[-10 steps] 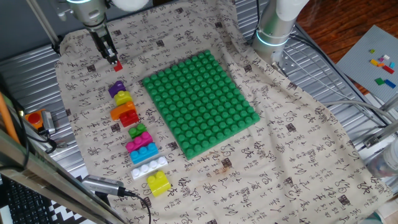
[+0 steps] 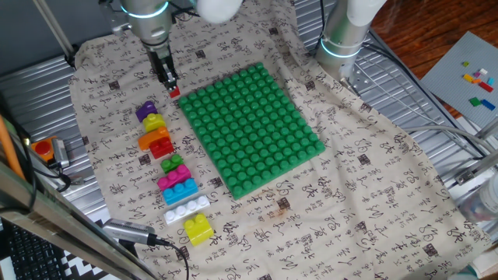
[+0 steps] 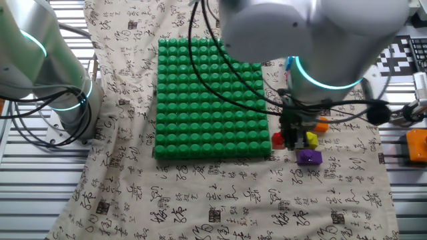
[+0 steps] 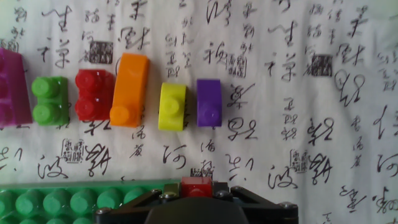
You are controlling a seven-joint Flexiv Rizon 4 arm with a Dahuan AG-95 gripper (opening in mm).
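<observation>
A small red brick point(image 4: 197, 186) is held between the fingertips of my gripper point(image 2: 173, 90), which is shut on it. In exterior view 1 the brick hangs just off the far-left corner of the green studded baseplate point(image 2: 250, 129), beside its edge rather than over it. The wrist view has the baseplate point(image 4: 81, 202) along the bottom left. A row of loose bricks lies left of the plate: purple point(image 2: 146, 111), small yellow point(image 2: 155, 122), orange point(image 2: 154, 139), a second red point(image 2: 161, 148), green point(image 2: 171, 163), magenta point(image 2: 173, 177), blue point(image 2: 180, 191), white point(image 2: 187, 209) and larger yellow point(image 2: 198, 229).
Patterned cloth point(image 2: 358, 210) covers the table, with bare room right of the plate. The base of my own arm point(image 2: 340, 47) stands behind the plate. At far right lies a grey board point(image 2: 467, 74) with small bricks. A cabled silver device point(image 2: 128, 232) sits at lower left.
Carrying the red brick, my gripper has moved right in exterior view 1 and slightly toward the front, approaching the baseplate's corner. The baseplate and the row of bricks have stayed put.
</observation>
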